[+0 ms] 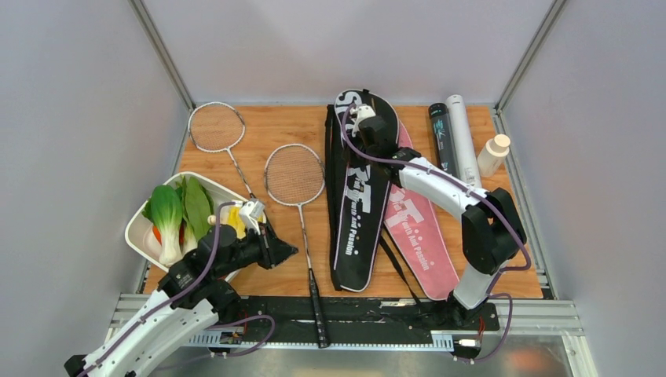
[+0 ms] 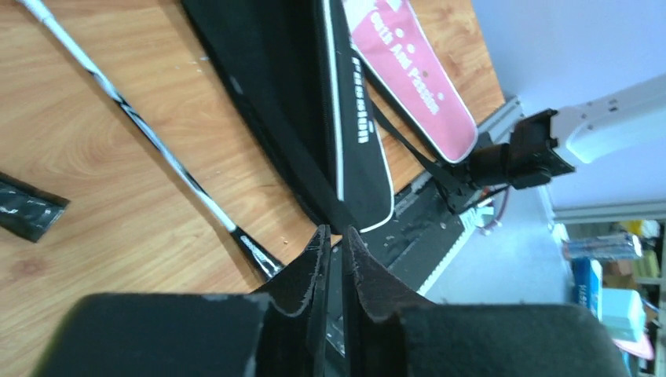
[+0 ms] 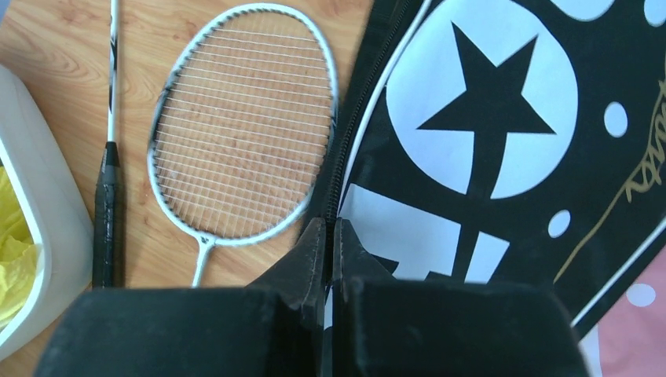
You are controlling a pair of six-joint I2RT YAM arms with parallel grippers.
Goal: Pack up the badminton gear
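Note:
A white-framed racket [image 1: 301, 214] lies flat left of the black racket bag [image 1: 359, 236], its dark handle crossing the table's front edge. Its shaft [image 2: 181, 171] runs past my left gripper, which hangs open by only a narrow gap, nothing between its fingers. At the black bag's upper left, my right gripper is shut with the zipper edge [image 3: 355, 122] running in between its fingertips. The pink bag [image 1: 422, 243] lies partly under the black one. Farther left, another racket [image 1: 217, 128] has its handle beside the white bin.
The white bin [image 1: 135, 232] with vegetables stands at left, under my left arm. At the back right are a black tube [image 1: 443, 141], a white tube [image 1: 463, 141] and a cream bottle [image 1: 493, 155]. Bare wood shows between the two racket heads.

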